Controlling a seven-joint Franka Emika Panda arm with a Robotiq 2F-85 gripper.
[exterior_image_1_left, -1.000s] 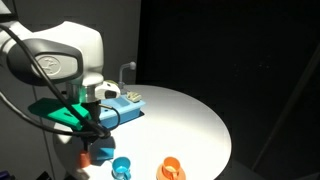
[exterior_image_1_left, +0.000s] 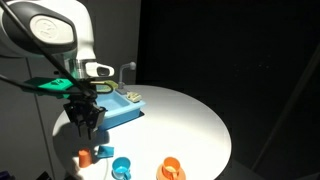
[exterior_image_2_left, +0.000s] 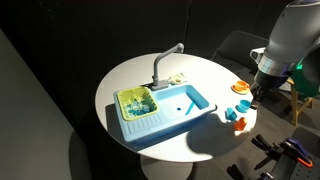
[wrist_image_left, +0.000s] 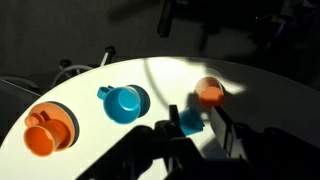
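My gripper hangs above the table's near edge, its fingers apart. In the wrist view a small blue object (wrist_image_left: 190, 121) shows in the gap between them, but it lies on the table below. An orange cup (wrist_image_left: 210, 92) stands just beyond the fingertips; exterior view 1 has this orange cup (exterior_image_1_left: 85, 158) beneath the gripper (exterior_image_1_left: 82, 132). Nearby is a blue cup (wrist_image_left: 122, 104) with a handle. Farther along, another orange cup (wrist_image_left: 41, 137) rests on an orange saucer (wrist_image_left: 64, 116). Nothing appears held.
A light-blue sink basin (exterior_image_2_left: 172, 124) with a faucet (exterior_image_2_left: 162, 65) sits in the round white table (exterior_image_2_left: 118, 75). Inside its left part is a yellow-green rack (exterior_image_2_left: 137, 103). Exterior view 1 shows the right side of the tabletop clear.
The arm has moved left and upward in exterior view 1, and its fingers now show more plainly above the orange cup. The cups and the blue object stay where they were.
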